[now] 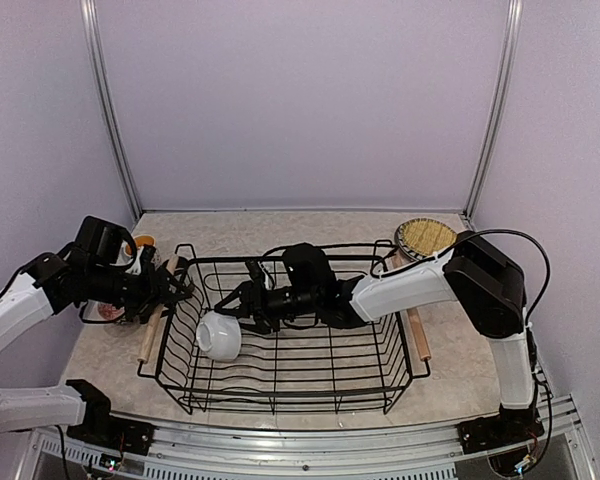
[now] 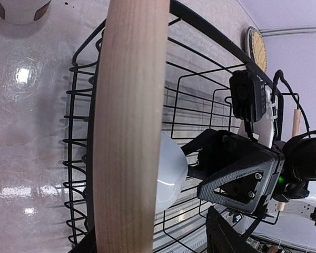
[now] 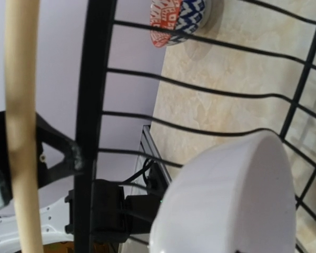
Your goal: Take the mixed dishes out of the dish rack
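A white bowl (image 1: 219, 336) lies tipped on its side in the left part of the black wire dish rack (image 1: 310, 394). My right gripper (image 1: 242, 306) is at the bowl, its fingers (image 2: 200, 147) spread apart; how far they touch it is hard to see. The bowl (image 3: 226, 200) fills the lower part of the right wrist view, the right fingertips barely showing. At the rack's left side, my left gripper (image 1: 170, 285) is closed about the wooden handle (image 2: 129, 126), which runs down the left wrist view between its fingers; the contact itself is hidden.
Left of the rack, a mug with an orange inside (image 1: 144, 241) and a red patterned bowl (image 1: 109, 311) are partly covered by the left arm. A round woven-topped dish (image 1: 425, 237) stands at the back right. The rack's right half is empty.
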